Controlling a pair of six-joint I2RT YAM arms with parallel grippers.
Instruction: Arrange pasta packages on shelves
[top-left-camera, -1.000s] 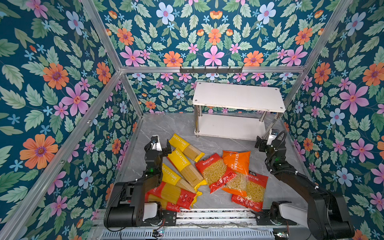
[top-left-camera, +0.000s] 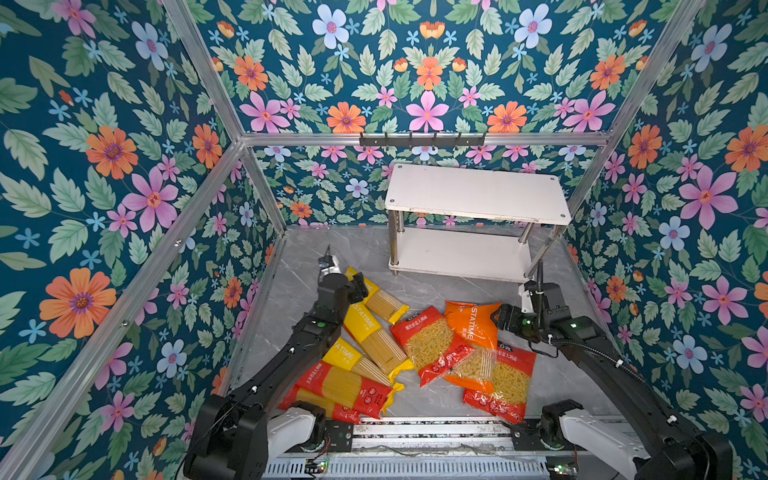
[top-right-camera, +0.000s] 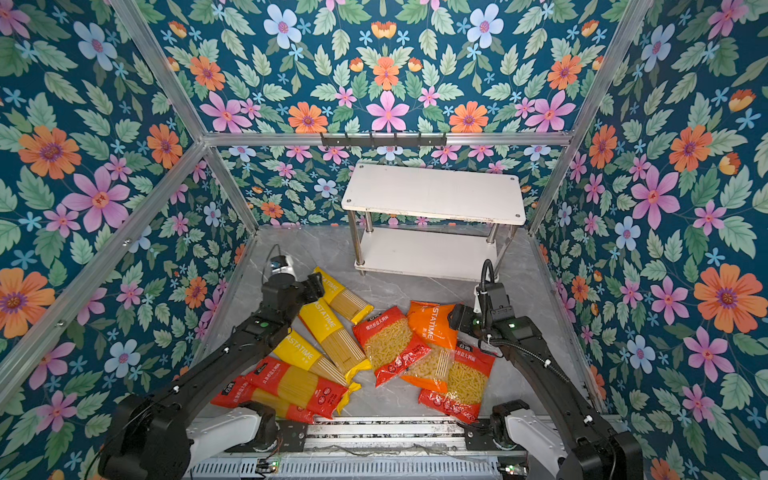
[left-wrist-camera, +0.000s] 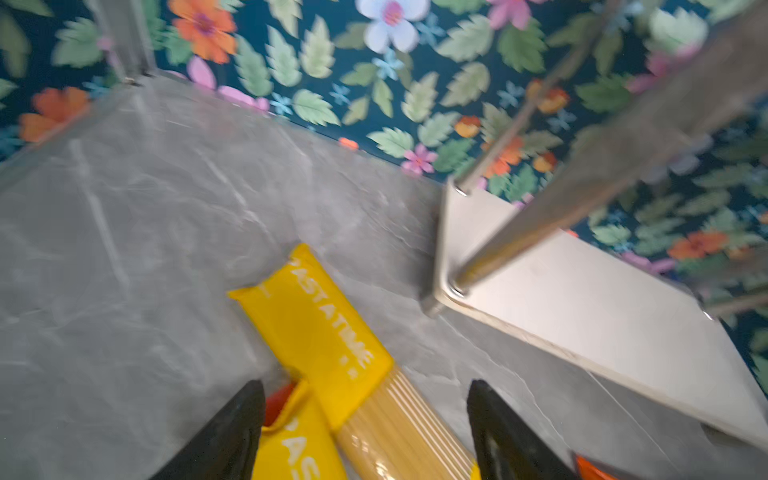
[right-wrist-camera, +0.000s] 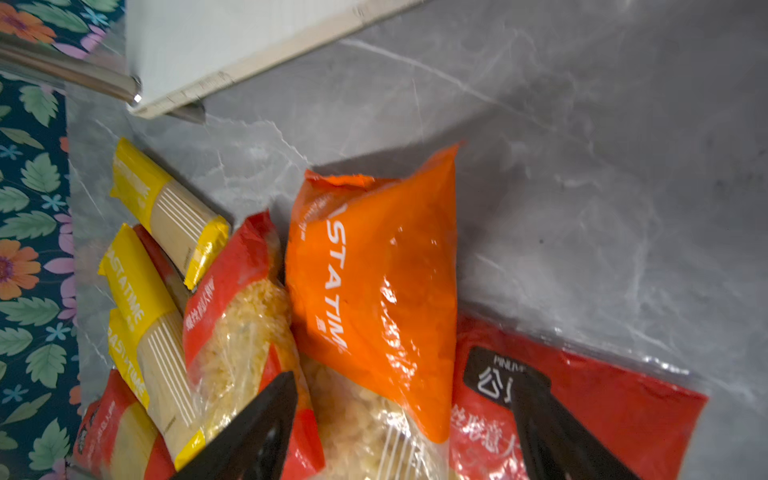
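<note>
My left gripper (top-left-camera: 352, 288) hangs open over the upper yellow spaghetti pack (left-wrist-camera: 320, 320), which lies left of the shelf's leg; its wrist view is blurred. My right gripper (top-left-camera: 505, 318) is open just above the orange Pastatime bag (right-wrist-camera: 368, 280), nothing held between its blurred fingers. Red macaroni packs (top-right-camera: 384, 336) lie beside and under the orange bag. More yellow packs (top-right-camera: 328, 336) and red spaghetti packs (top-right-camera: 288, 384) are heaped at the front left.
A two-tier white shelf stands at the back right, its upper board (top-left-camera: 476, 192) and lower board (top-left-camera: 460, 254) both empty. Grey floor is clear at the back left and right of the packs.
My left gripper has moved forward toward the back, over the top yellow pack. My right gripper has moved down and left toward the orange bag. The packs look unchanged.
</note>
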